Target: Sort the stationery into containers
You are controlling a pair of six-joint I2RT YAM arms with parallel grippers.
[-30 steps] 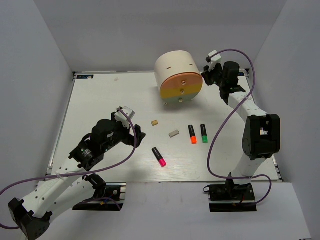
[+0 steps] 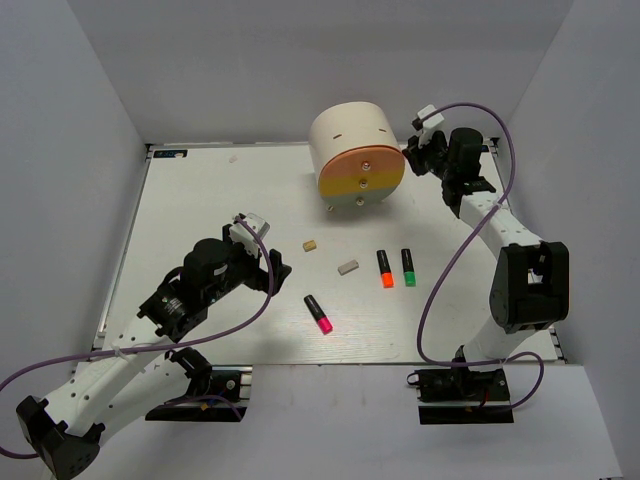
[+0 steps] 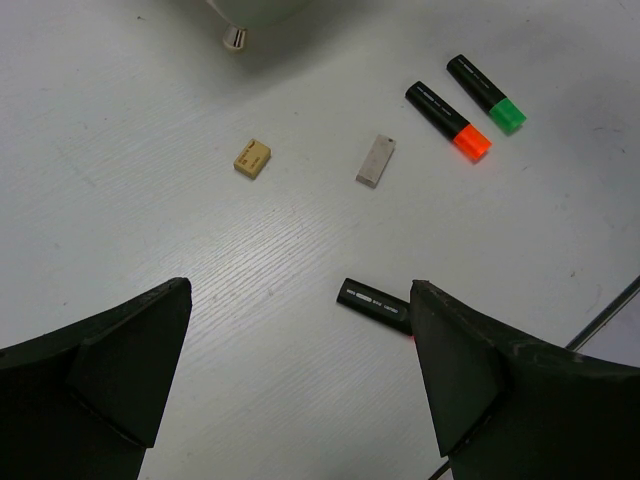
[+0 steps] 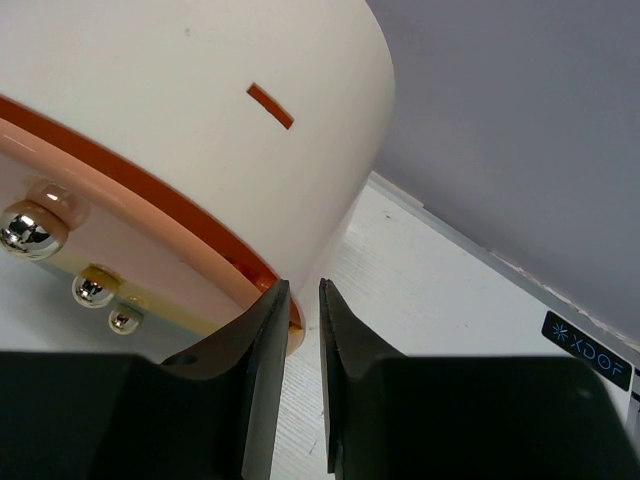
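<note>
A rounded white drawer unit (image 2: pixel 352 125) stands at the back, its orange, yellow and grey-green fronts bearing round knobs. The orange top drawer (image 4: pixel 130 205) is slightly ajar in the right wrist view. Right beside its corner are the fingers of my right gripper, part open with a narrow gap; I see nothing held. My left gripper hangs open and empty above the table. Lying there are a pink-ended highlighter (image 2: pixel 318 314), an orange one (image 2: pixel 385 269), a green one (image 2: pixel 408 267), a grey eraser-like block (image 2: pixel 348 267) and a small tan block (image 2: pixel 309 245).
Bare white tabletop (image 2: pixel 220 185) spreads to the left of the drawer unit. Grey walls close in the back and sides. A purple cable (image 2: pixel 455 262) loops from the right arm beside the green highlighter.
The right arm has shifted very slightly toward the front and right, its gripper staying by the drawer's corner. The left arm and the items on the table look unmoved.
</note>
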